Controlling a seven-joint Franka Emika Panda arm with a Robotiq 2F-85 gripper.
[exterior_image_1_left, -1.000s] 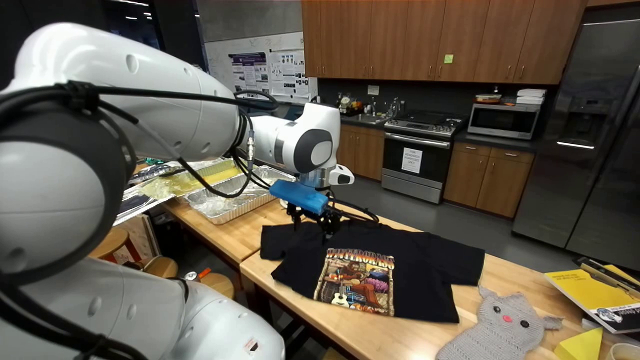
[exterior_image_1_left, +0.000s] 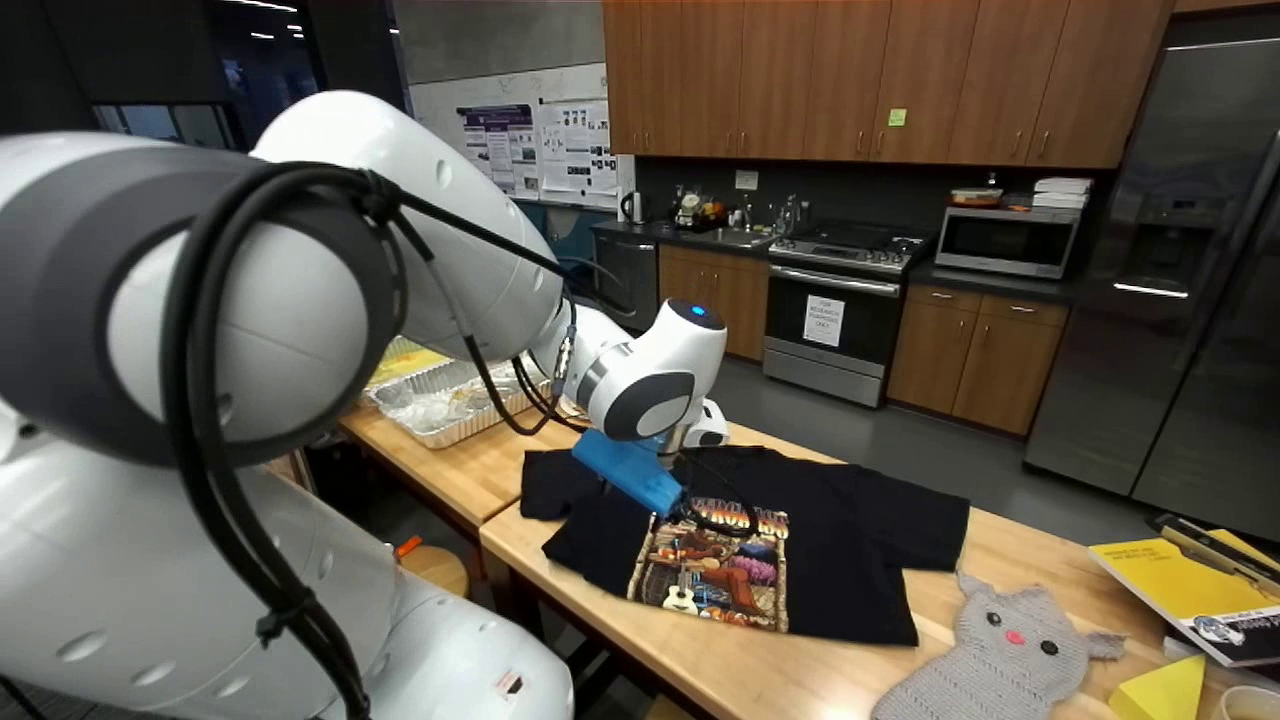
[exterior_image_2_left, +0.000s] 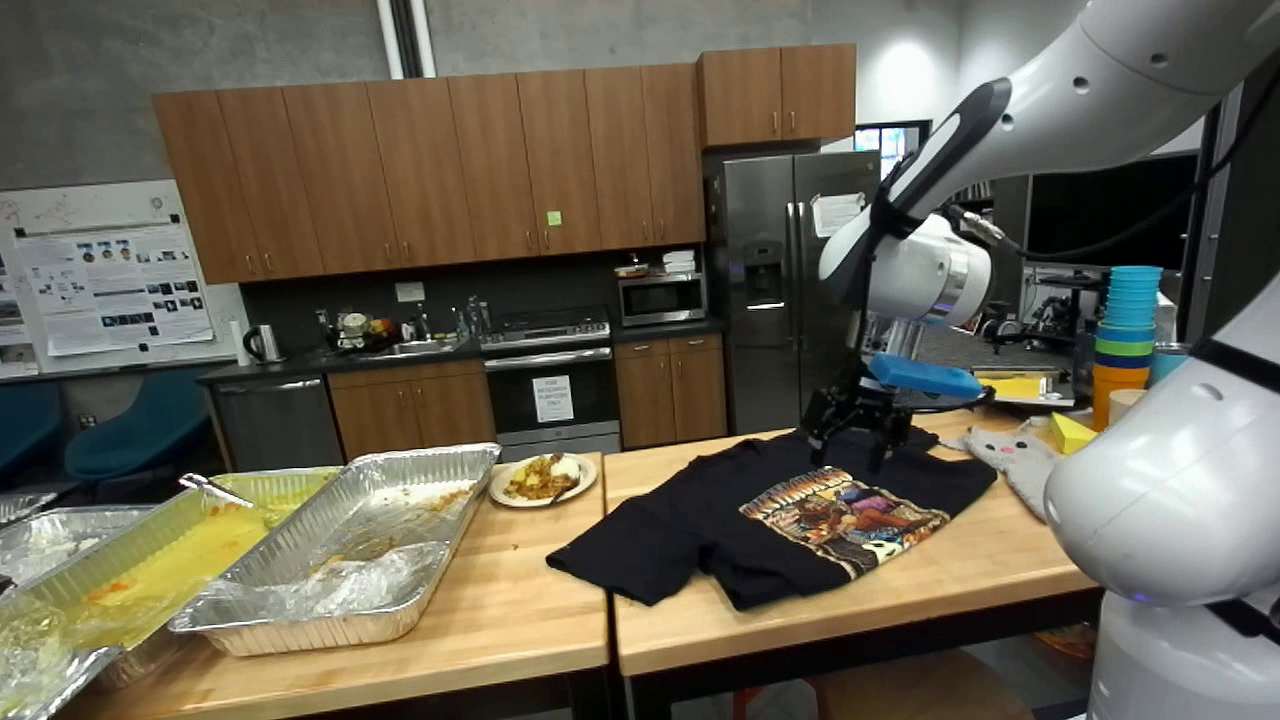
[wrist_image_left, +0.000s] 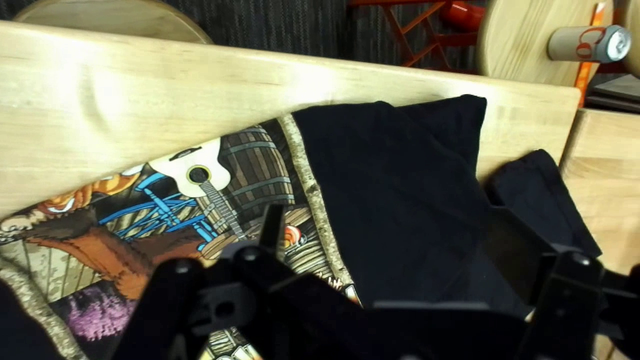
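Observation:
A black T-shirt (exterior_image_2_left: 672, 522) with a colourful printed picture (exterior_image_1_left: 710, 570) lies spread on the wooden table, one sleeve folded unevenly near the table joint. Low over the shirt's middle hangs my gripper (exterior_image_2_left: 849, 450), pointing down below a blue cover (exterior_image_2_left: 924, 377). In the wrist view its dark fingers (wrist_image_left: 274, 228) stand wide apart, so it is open, and only flat shirt shows between them. Whether the fingertips touch the cloth cannot be told. The shirt's edge toward the stools (wrist_image_left: 384, 107) runs close to the table edge.
Foil trays (exterior_image_2_left: 348, 552) and a plate of food (exterior_image_2_left: 542, 479) occupy the adjoining table. Beyond the shirt's other end are a grey knitted toy (exterior_image_1_left: 1002, 654), a yellow block (exterior_image_1_left: 1158, 690), a book (exterior_image_1_left: 1188, 594) and stacked cups (exterior_image_2_left: 1125, 348). Bare table borders the shirt's front.
The arm has swung down and slightly right in exterior view 1, bringing the gripper lower, over the shirt's print. The shirt lies as before.

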